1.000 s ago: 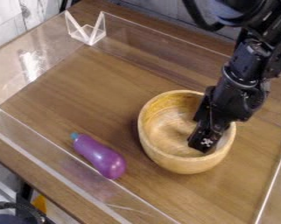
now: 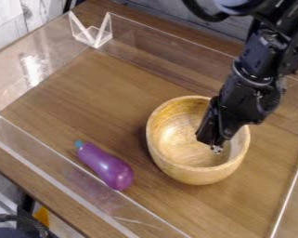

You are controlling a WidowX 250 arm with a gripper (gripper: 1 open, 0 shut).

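A wooden bowl (image 2: pixel 188 164) stands on the table toward the right. My black gripper (image 2: pixel 215 141) hangs over the bowl, its fingertips inside the rim near the right half. It looks shut, and nothing shows between its fingers. A purple toy eggplant (image 2: pixel 105 165) lies on the table to the left of the bowl.
A clear plastic holder (image 2: pixel 92 30) stands at the back left of the wooden table (image 2: pixel 64 102). Transparent edging runs along the left and front edges. The middle left of the table is clear.
The gripper has shifted a little left within the bowl's area and risen slightly from its lower position. The bowl and eggplant look unmoved.
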